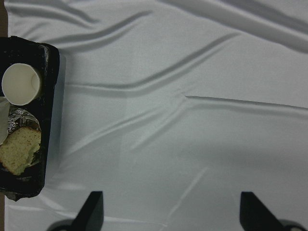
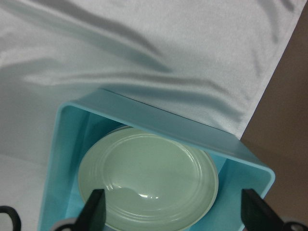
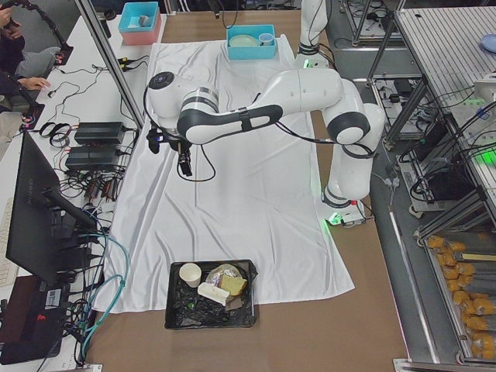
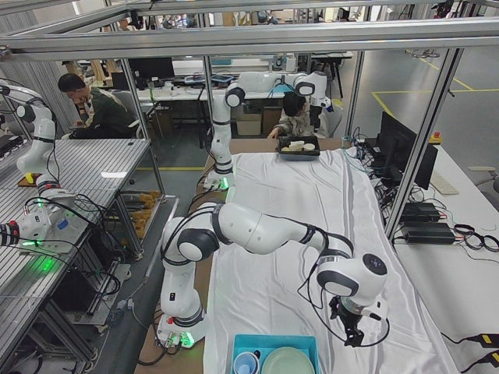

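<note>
My left gripper hangs open over the white cloth; in the left wrist view a black tray lies at the left with a white cup, foil and a bread slice. My right gripper is open above a blue bin holding a pale green plate; a blue cup shows beside the plate in the camera right view. Nothing shows between either gripper's fingers.
The white cloth is clear between bin and tray. A monitor, cables and black boxes line the side table; metal frame posts stand beside the workspace.
</note>
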